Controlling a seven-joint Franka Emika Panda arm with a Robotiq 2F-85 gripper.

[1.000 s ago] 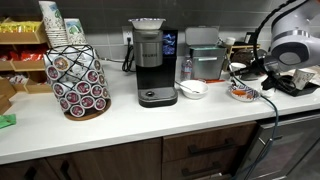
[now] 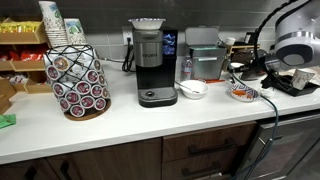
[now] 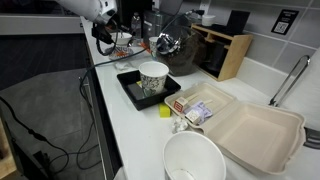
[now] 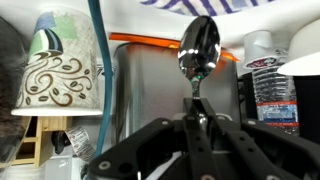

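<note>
A shiny spoon [image 4: 200,45] points away from my gripper in the wrist view, its handle between the fingers, which are shut on it. Under the spoon lies a smooth grey metallic surface [image 4: 160,85] with an orange strip [image 4: 148,40] along its far side. In exterior view 1 my arm [image 2: 298,45] reaches in from the right, and its dark gripper is near a patterned bowl [image 2: 243,92] with something orange in it. The spoon is too small to make out clearly there. Exterior view 2 has the arm [image 3: 95,8] at the upper left.
A swirl-patterned paper cup [image 4: 62,75] stands left of the spoon, a water bottle [image 4: 273,95] right. A white bowl [image 2: 193,90], coffee maker [image 2: 155,60] and pod rack [image 2: 78,80] line the counter. A blue cable [image 4: 102,60] hangs near the gripper. The front counter is clear.
The arm has shifted slightly up and to the right in exterior view 1. The bowls, coffee maker and pod rack have stayed put.
</note>
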